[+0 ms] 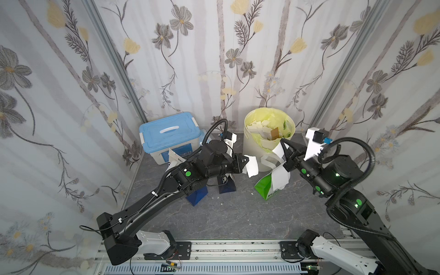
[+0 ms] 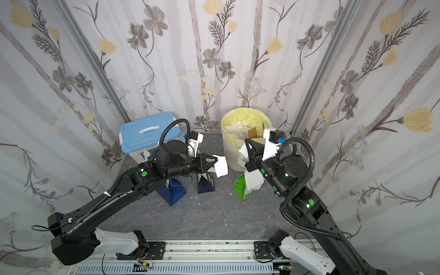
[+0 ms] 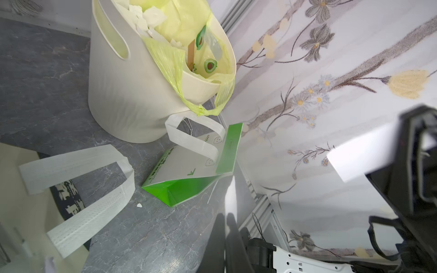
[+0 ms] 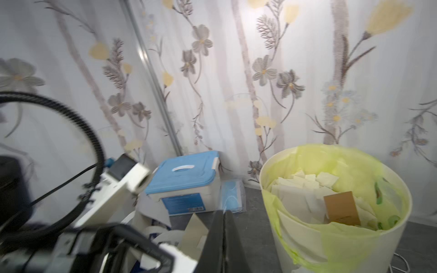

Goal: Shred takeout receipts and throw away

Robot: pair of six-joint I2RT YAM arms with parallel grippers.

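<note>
My left gripper (image 1: pixel 243 160) is shut on a piece of white paper (image 1: pixel 252 166), in the middle over the bags. My right gripper (image 1: pixel 284 144) is raised at the bin's front edge, shut, with a white paper piece (image 1: pixel 278 150) at its tip in the top views. The white bin (image 4: pixel 291 250) has a yellow liner holding paper scraps (image 4: pixel 327 179) and a brown piece (image 4: pixel 341 207). In the left wrist view a white and green bag (image 3: pixel 182 191) lies in front of the bin.
A blue-lidded box (image 1: pixel 169 133) stands at back left with a pack of masks (image 4: pixel 232 193) beside it. Dark blue bags (image 1: pixel 196 196) lie in front of it. The front of the table (image 1: pixel 229 220) is clear.
</note>
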